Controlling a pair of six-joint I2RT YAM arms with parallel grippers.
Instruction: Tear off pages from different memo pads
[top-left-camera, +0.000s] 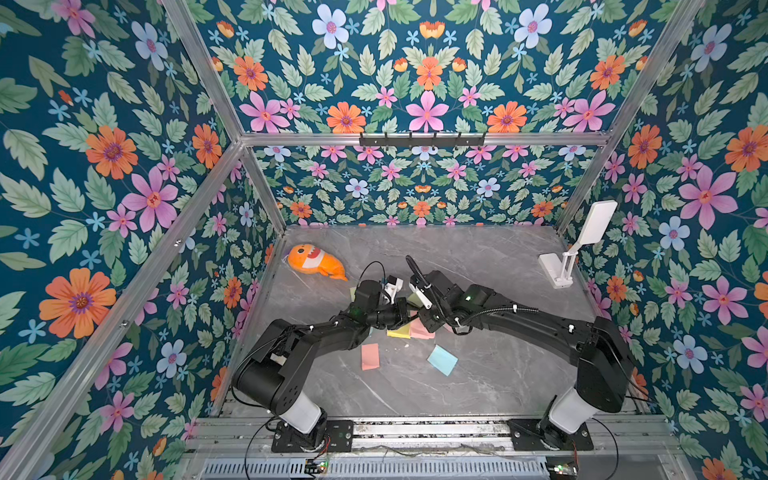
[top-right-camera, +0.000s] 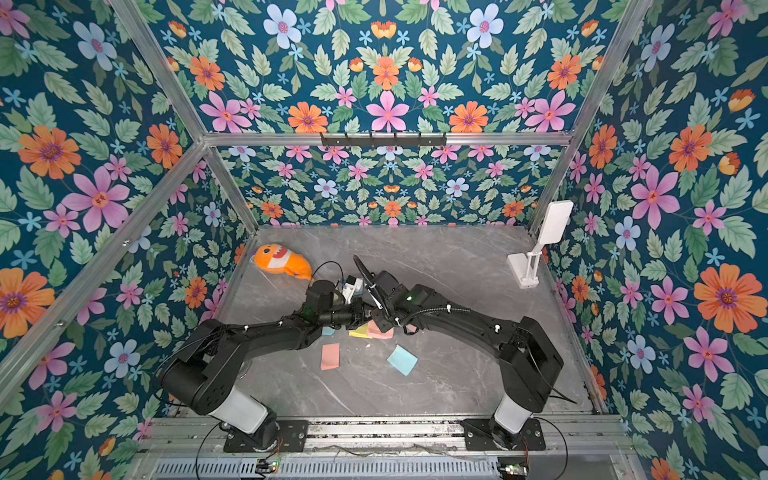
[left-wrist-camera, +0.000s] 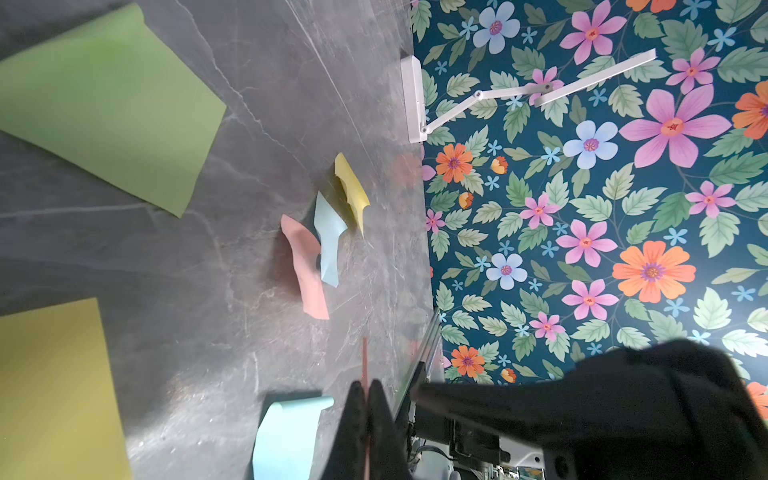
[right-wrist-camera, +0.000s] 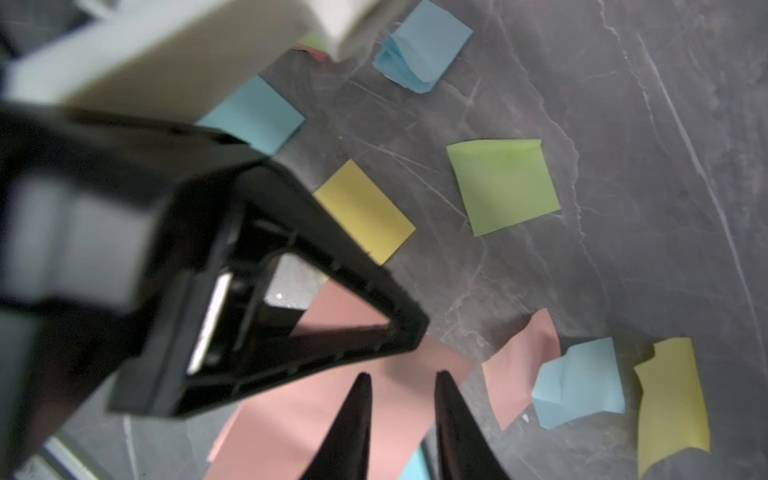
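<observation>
The pink memo pad (right-wrist-camera: 344, 432) is held up, with my left gripper shut on its edge. In the left wrist view the pad appears edge-on as a thin pink line (left-wrist-camera: 365, 352) at the fingertips. My right gripper is part open, its two fingers apart in front of the pink pad; whether they straddle a page cannot be told. Flat on the table lie a yellow memo (right-wrist-camera: 364, 212), a green memo (right-wrist-camera: 504, 188) and a blue pad (right-wrist-camera: 424, 44). Both grippers nearly meet in the top views.
Loose curled pages, pink (left-wrist-camera: 304, 264), light blue (left-wrist-camera: 329, 240) and yellow (left-wrist-camera: 350, 192), lie together on the table. Nearer the front are a pink sheet (top-left-camera: 369, 357) and a blue sheet (top-left-camera: 441, 360). An orange plush (top-left-camera: 316, 261) and a white lamp (top-left-camera: 568, 256) stand at the back sides.
</observation>
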